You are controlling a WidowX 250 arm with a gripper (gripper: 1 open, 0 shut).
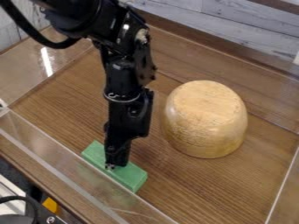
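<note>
A green rectangular block (pixel 128 175) lies on the wooden floor near the bottom centre of the camera view, just inside a clear wall. My black gripper (pixel 114 161) points straight down with its tips low over the block's upper left part, apparently touching it. It looks shut; whether anything is between the tips is hidden by the dark fingers.
A large round tan object (pixel 207 121) sits to the right of my arm. Clear walls border the wooden floor (pixel 216 192) on the left and front. The back and lower right of the floor are clear. A white plank wall (pixel 246 26) stands behind.
</note>
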